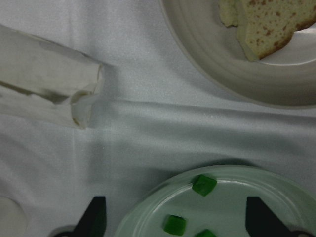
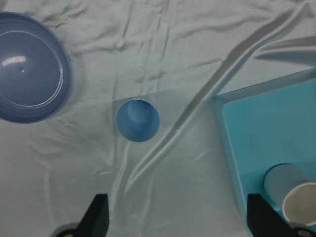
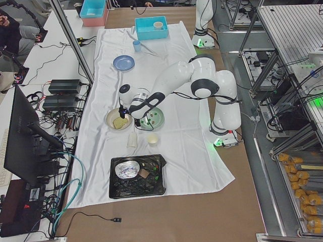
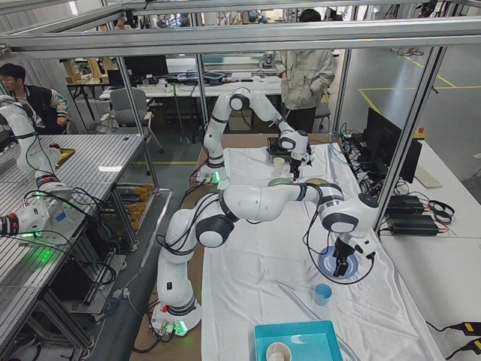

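My left gripper stands open above a green plate (image 1: 247, 217) with green cubes, with a paper wrap (image 1: 44, 79) and a beige plate (image 1: 207, 69) nearby. A piece of bread (image 1: 266, 29) with browned spots lies on the beige plate. My right gripper is open over the white cloth near a blue cup (image 2: 138, 120), a blue plate (image 2: 29, 69) and a turquoise bin (image 2: 266, 123) holding an upright cup (image 2: 298, 202), seen from above.
A black tray (image 3: 136, 186) with a foil dish lies at the near end of the cloth. A cream cup (image 3: 152, 138) stands between it and the green plate. Monitors and cables line the left side.
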